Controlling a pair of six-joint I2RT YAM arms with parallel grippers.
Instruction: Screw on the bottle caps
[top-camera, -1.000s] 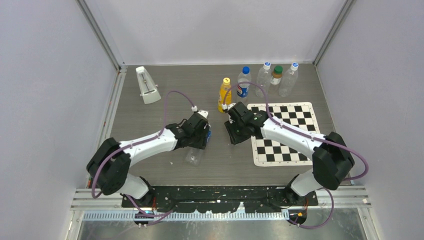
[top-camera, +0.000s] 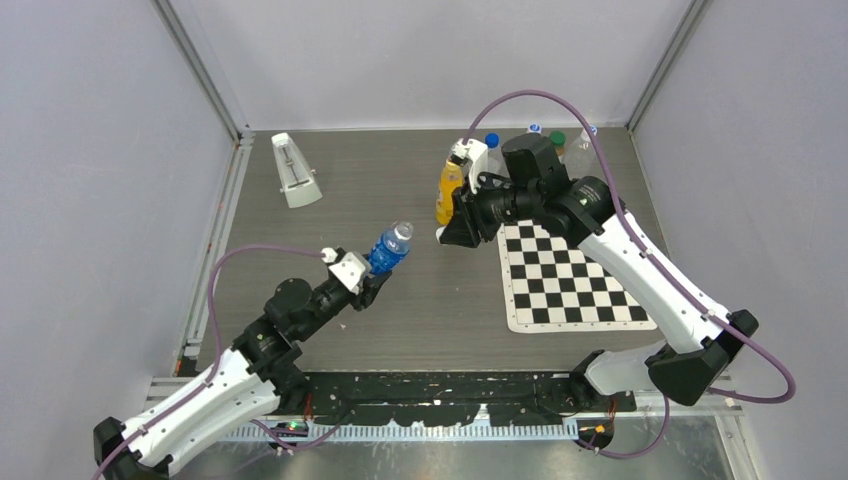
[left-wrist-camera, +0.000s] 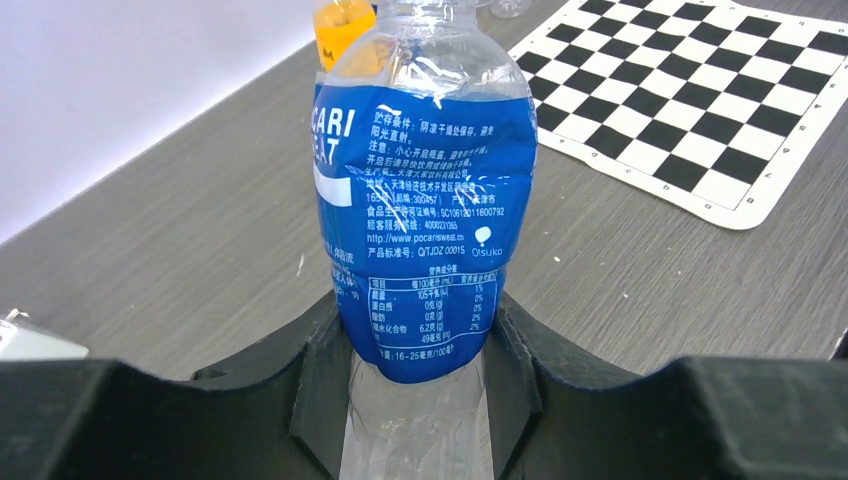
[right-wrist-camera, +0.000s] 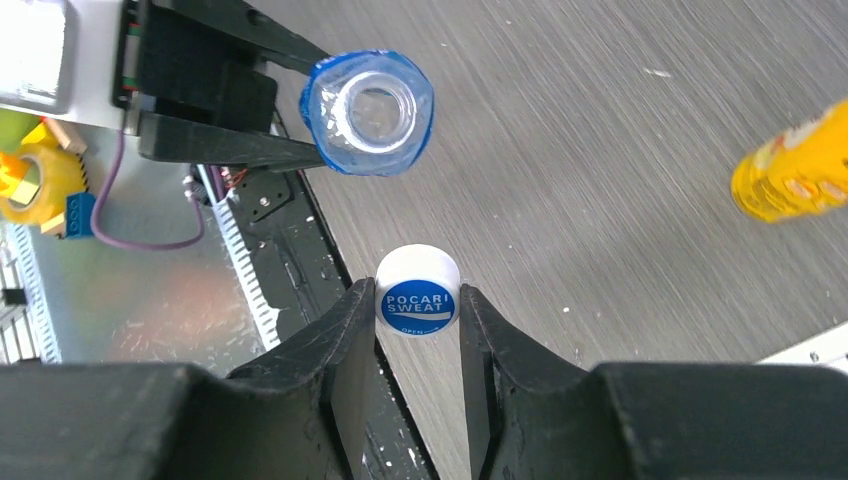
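Observation:
My left gripper (top-camera: 378, 280) is shut on a clear bottle with a blue Pocari Sweat label, tilted, its uncapped mouth (right-wrist-camera: 376, 112) visible in the right wrist view. My right gripper holds a white cap with a blue Pocari Sweat top (right-wrist-camera: 418, 292) between its fingertips, shut on it, above the table and apart from the bottle's mouth, to the right of it in the top view.
An orange bottle (top-camera: 448, 190), several other bottles behind the right arm, and a checkerboard mat (top-camera: 570, 310) occupy the right of the table. A pale wedge-shaped object (top-camera: 296, 172) lies at back left.
The left gripper has raised and tilted the bottle, moving slightly left in the top view. The right arm has risen, its gripper shifting left and toward the back, with the cap now visible in it.

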